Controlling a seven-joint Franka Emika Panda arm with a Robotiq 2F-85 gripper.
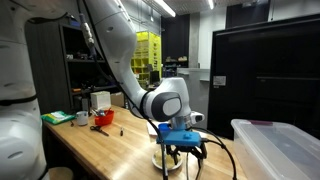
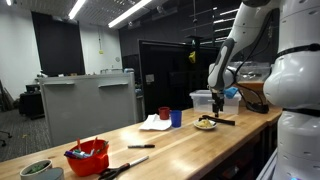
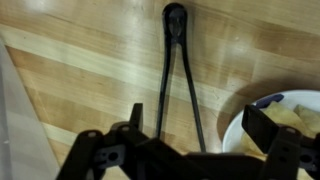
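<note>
Black tongs lie on the wooden table in the wrist view, their joined end at the top and two arms spreading downward. My gripper hovers over them, its two dark fingers apart, with a gap between. To the right, partly behind one finger, is a white bowl holding pale yellow pieces. Exterior view 2 has the bowl on the table, close to the gripper. In exterior view 1 the arm covers part of the bowl.
A red container, a black-handled utensil and a small dark object occupy the near end of the table. A blue cup stands behind the bowl. A large clear bin is at the right.
</note>
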